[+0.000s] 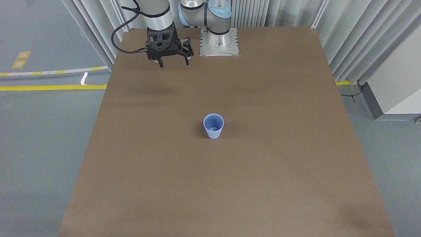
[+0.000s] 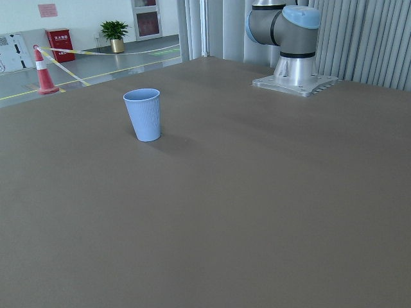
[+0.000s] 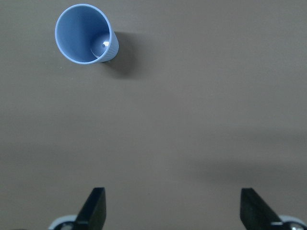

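Observation:
A light blue ribbed cup point(image 1: 213, 130) stands upright and empty on the brown table point(image 1: 225, 177); the left view also shows the cup point(image 2: 144, 119). My gripper point(image 1: 173, 63) hangs high over the back left of the table, behind the cup and apart from it. In the wrist view the cup point(image 3: 81, 38) is at the upper left, and the gripper's two fingers point(image 3: 93, 211) are wide apart at the bottom edge, with nothing between them. My gripper is open.
The arm's base plate point(image 1: 219, 49) is at the back middle of the table, by the curtain. The rest of the tabletop is clear around the cup.

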